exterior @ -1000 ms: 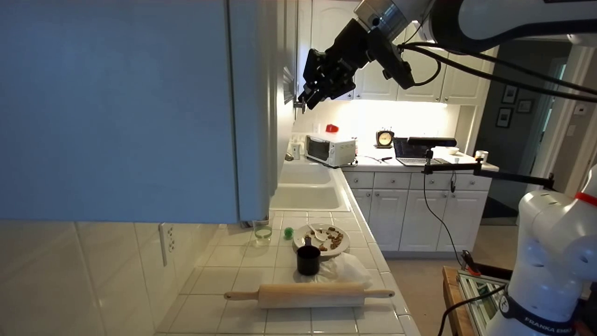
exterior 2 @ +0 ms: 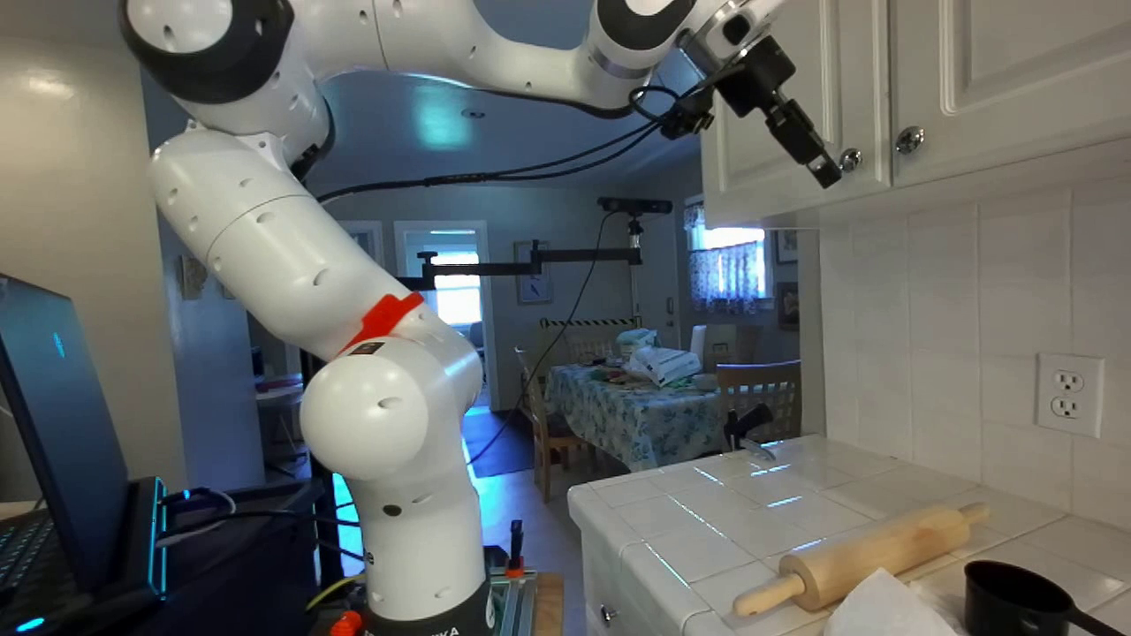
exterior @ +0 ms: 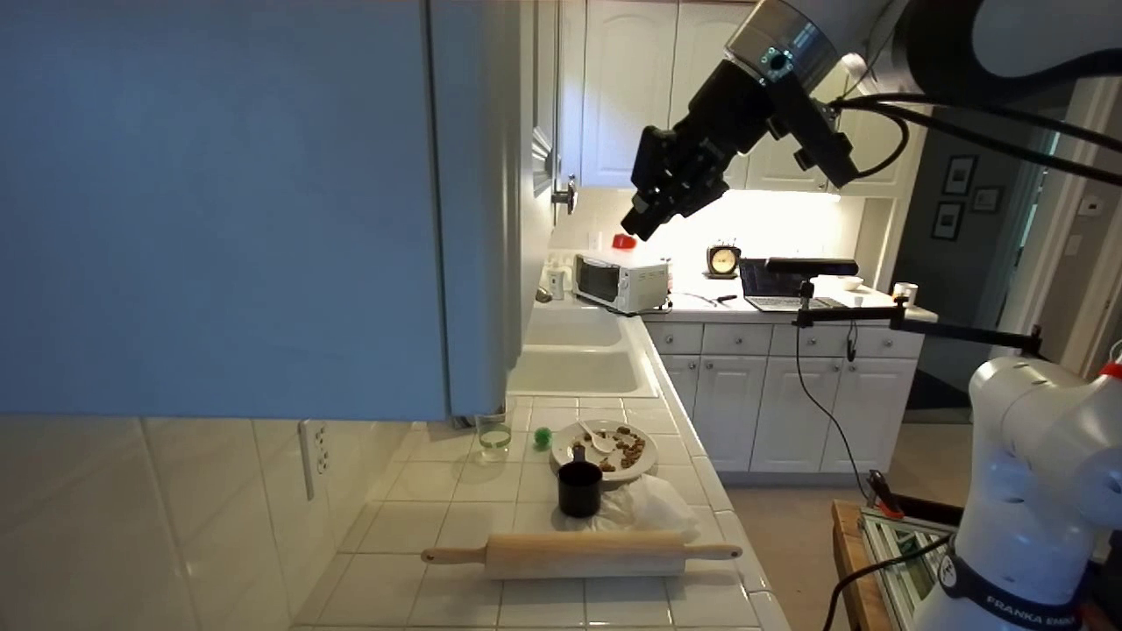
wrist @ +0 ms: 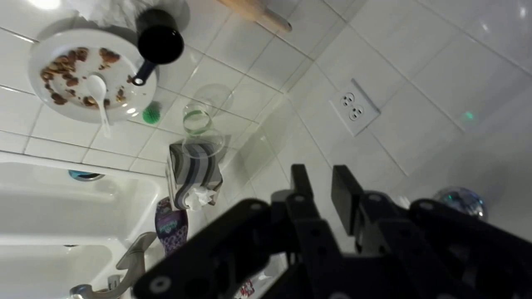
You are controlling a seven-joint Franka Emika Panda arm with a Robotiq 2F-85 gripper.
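My gripper hangs high beside the wall cabinet, its fingers a small gap apart with only tiled wall showing between them. A round chrome cabinet knob [wrist: 459, 202] lies outside the fingers, to the right in the wrist view; which knob of the pair this is, I cannot tell. Exterior view 2 has the gripper [exterior 2: 822, 170] just in front of the nearer-left knob [exterior 2: 850, 159], with another knob [exterior 2: 909, 139] on the adjacent white door. Exterior view 1 shows clear space between the gripper [exterior: 636, 216] and a knob [exterior: 568, 194].
Below on the tiled counter are a plate [exterior: 563, 436] with food scraps and a spoon, a black cup [exterior: 579, 490], a rolling pin [exterior: 585, 556], a clear glass [exterior: 493, 437] and a green ball [exterior: 542, 437]. The sink [exterior: 636, 358] lies beyond. Air around the gripper is free.
A knob stood right at the fingertips in exterior view 1 about a second ago; now none does. The gripper has moved away from the cabinet, rightward and slightly down in exterior view 1.
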